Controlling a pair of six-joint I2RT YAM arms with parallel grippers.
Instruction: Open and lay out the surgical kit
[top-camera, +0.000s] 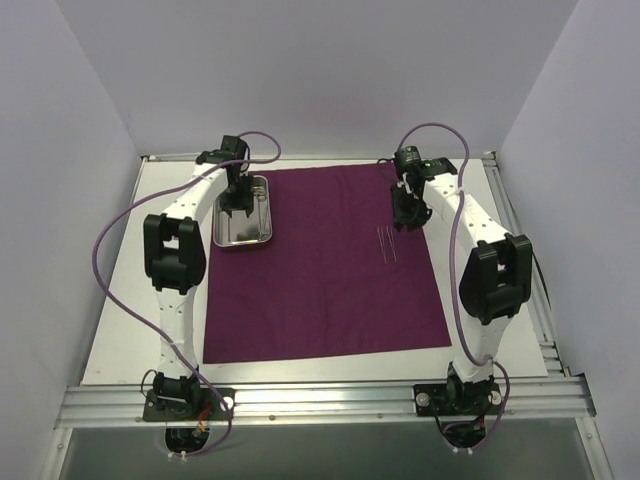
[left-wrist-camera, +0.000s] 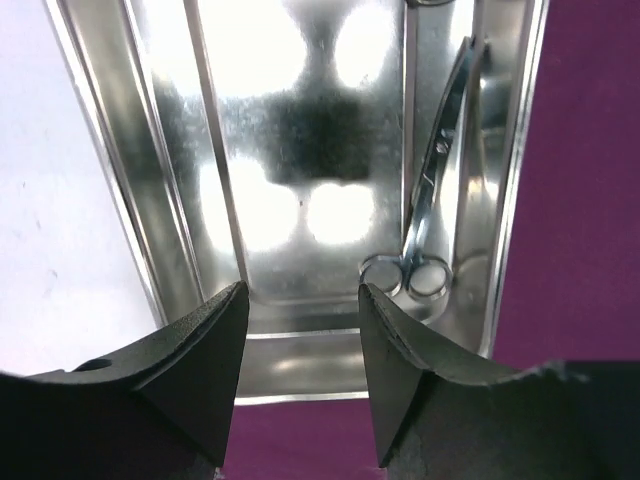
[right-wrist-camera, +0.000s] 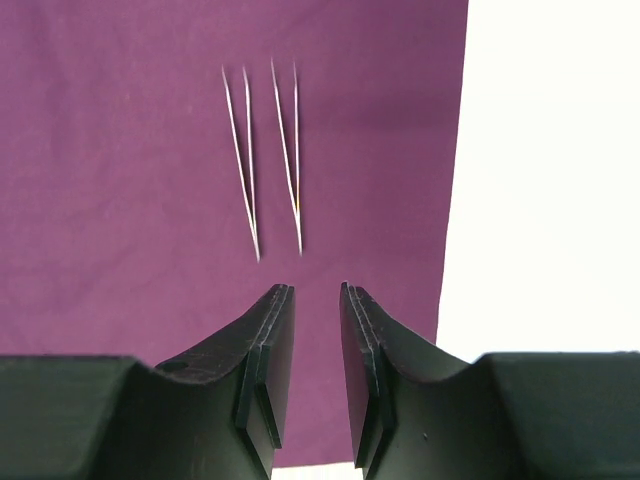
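Observation:
In the left wrist view a metal tray (left-wrist-camera: 300, 150) holds a pair of scissors (left-wrist-camera: 430, 180) lying along its right side, rings toward the near end. Above this tray my left gripper is part open, nothing between its fingers. Two tweezers, one on the left (right-wrist-camera: 245, 165) and one on the right (right-wrist-camera: 290, 160), lie side by side on the purple cloth (right-wrist-camera: 130, 200). My right gripper hovers over the cloth near them, also part open and empty. Seen from the top, the left arm hides part of the tray (top-camera: 243, 240).
Most of the purple cloth (top-camera: 310, 290) is bare through the middle and front. White table (top-camera: 125, 310) shows along both sides. Another metal instrument (left-wrist-camera: 430, 2) is cut off at the left wrist view's upper edge.

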